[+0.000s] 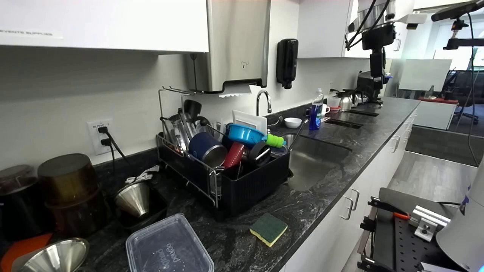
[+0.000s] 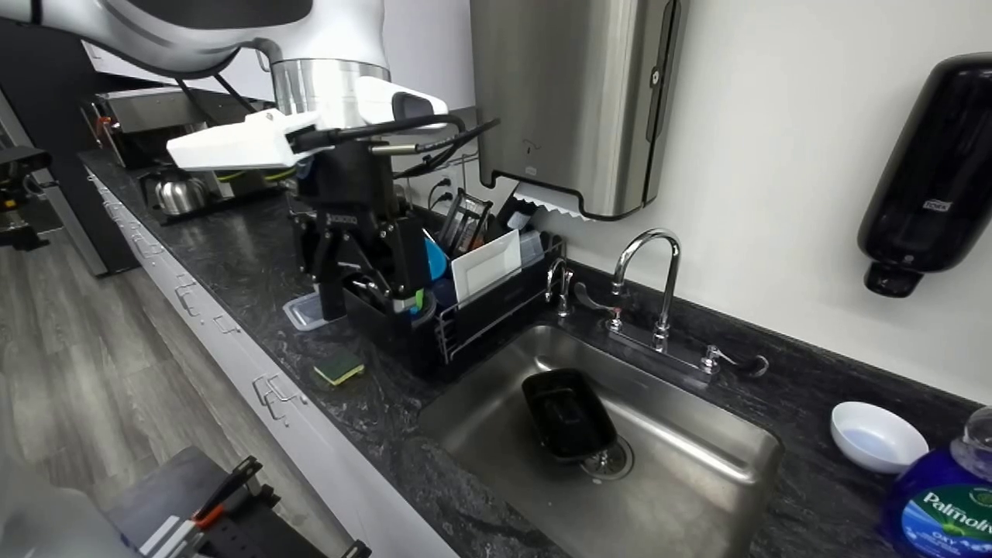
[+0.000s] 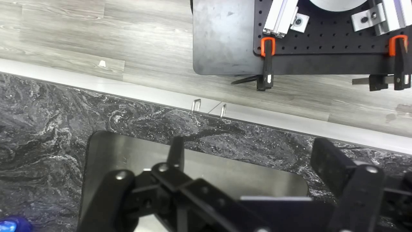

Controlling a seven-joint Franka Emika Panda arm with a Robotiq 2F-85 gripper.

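My gripper is open, its two dark fingers wide apart with nothing between them. In the wrist view it hangs over the sink and the strip of dark counter in front of it. Exterior view 2 shows the gripper pointing down, well above the counter. A green and yellow sponge lies on the counter near its front edge, beside the dish rack. Inside the sink rests a black tub, close to the drain. The sponge does not show in the wrist view.
Mugs, a blue pan and utensils crowd the rack. A clear plastic lid or container lies left of the sponge. The faucet rises behind the sink; a white bowl and blue soap bottle stand to its right.
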